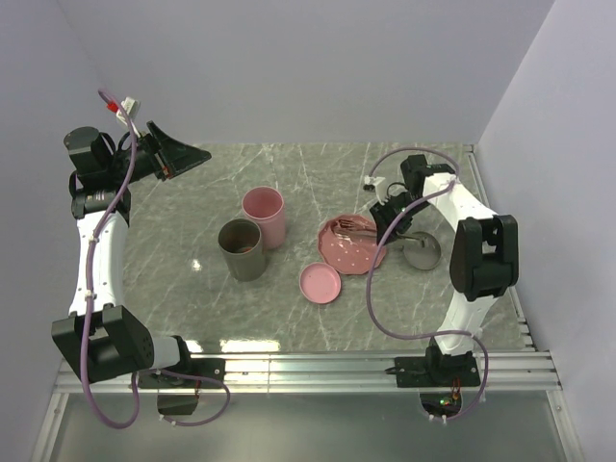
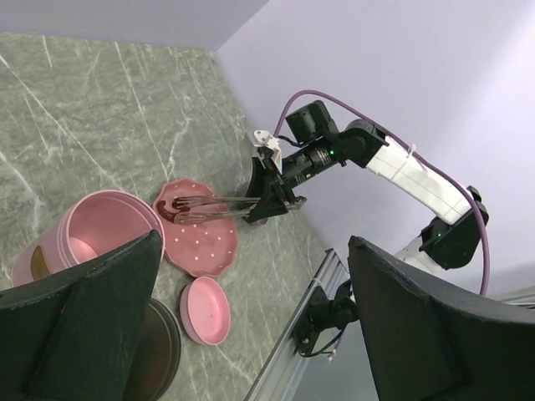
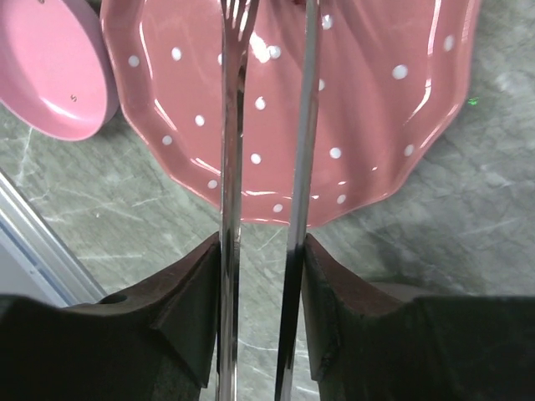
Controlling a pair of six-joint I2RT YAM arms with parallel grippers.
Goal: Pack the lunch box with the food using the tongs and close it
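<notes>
A pink dotted plate (image 1: 348, 252) lies right of centre, with long metal tongs or utensils (image 3: 297, 209) over it. My right gripper is around their handles at the plate's right, its fingers close on either side; whether it grips them firmly I cannot tell. My left gripper (image 1: 173, 159) hangs open at the far left, above the table, nothing between its fingers. A small pink dish (image 1: 320, 282) sits in front of the plate. A pink cup (image 1: 269, 223) and a grey-brown cup (image 1: 245, 262) stand to the left.
A grey round dish (image 1: 423, 255) lies right of the plate, partly under the right arm. The table (image 1: 183, 279) is otherwise clear at left and at the back. A metal rail runs along the front edge, with walls at the sides and back.
</notes>
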